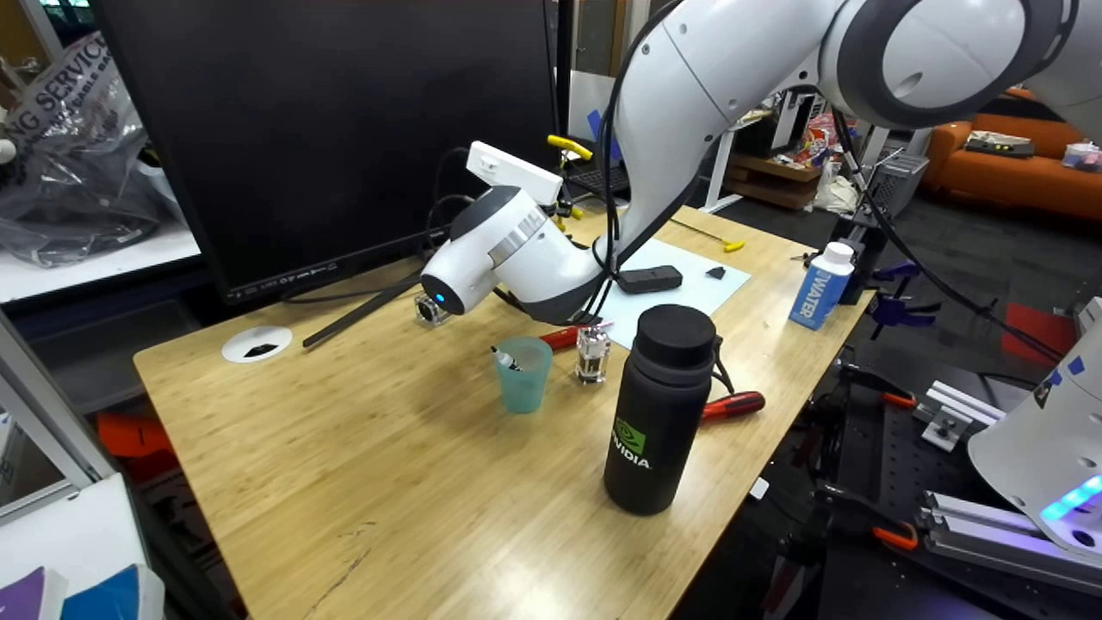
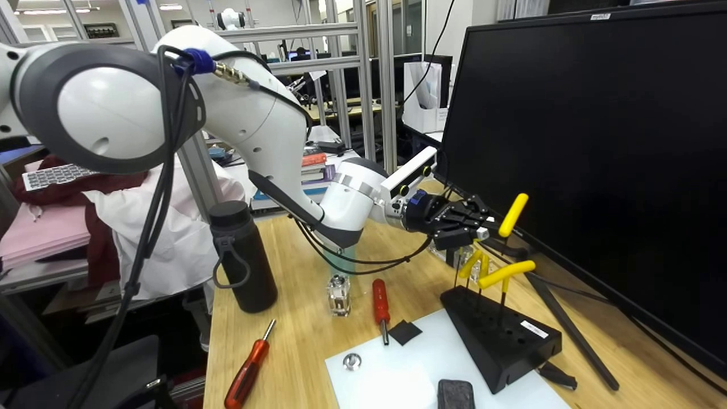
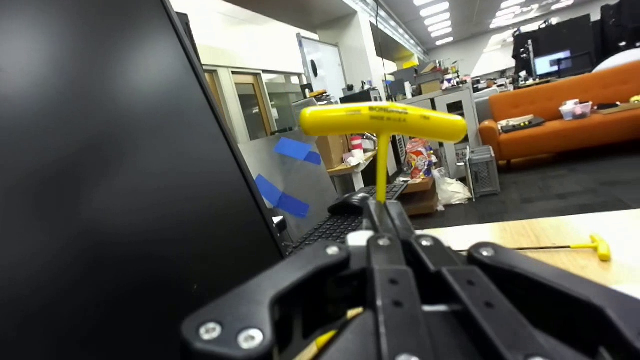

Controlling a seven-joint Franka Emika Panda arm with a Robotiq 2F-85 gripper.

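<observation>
My gripper (image 2: 485,230) is shut on the yellow stem of a T-handle hex key (image 2: 513,215), above the black key stand (image 2: 501,354). In the wrist view the key's yellow handle (image 3: 384,120) stands upright just past my closed fingertips, its stem running down between them. Its lower shaft is hidden, so I cannot tell whether the tip is inside the stand. Other yellow-handled keys (image 2: 505,274) stand in the holder below my fingers. In exterior view 1 the arm hides my fingers, while the raised yellow handle (image 1: 570,146) shows behind the wrist camera.
The large monitor (image 2: 593,150) rises close beside my gripper. A black bottle (image 1: 661,413), a teal cup (image 1: 524,377) and a red screwdriver (image 2: 246,375) are on the table. Another yellow T-handle key (image 1: 733,246) lies farther back. The table's front left is clear.
</observation>
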